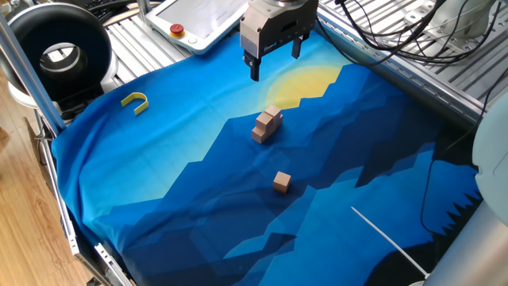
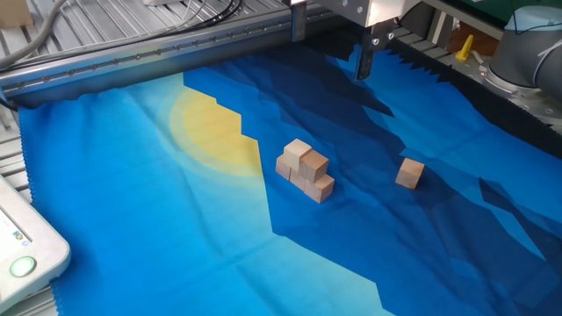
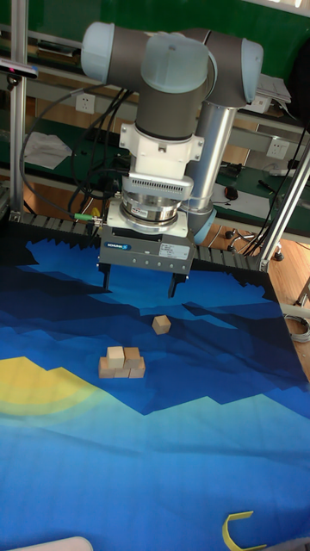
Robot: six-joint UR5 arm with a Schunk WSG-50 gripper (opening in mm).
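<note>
Several small wooden cubes make a two-layer stack (image 1: 267, 125) on the blue printed cloth, with two cubes side by side on top of a bottom row; exterior view 2 shows the same stack (image 2: 305, 170) from another side. One loose wooden cube (image 1: 282, 183) lies apart from it, seen also as a single cube (image 2: 409, 173) right of the stack and a tilted-looking cube (image 3: 161, 325) in exterior view 3. High above the cloth hangs my gripper (image 1: 275, 63), its two dark fingers wide apart and nothing between them. In exterior view 3 the gripper (image 3: 139, 286) points downward.
A yellow hook-shaped piece (image 1: 136, 102) lies on the cloth's far left. Behind it sits a tablet with a red button (image 1: 177, 30). A thin white rod (image 1: 389, 241) crosses the lower right. Around the loose cube the cloth (image 1: 214, 206) is bare.
</note>
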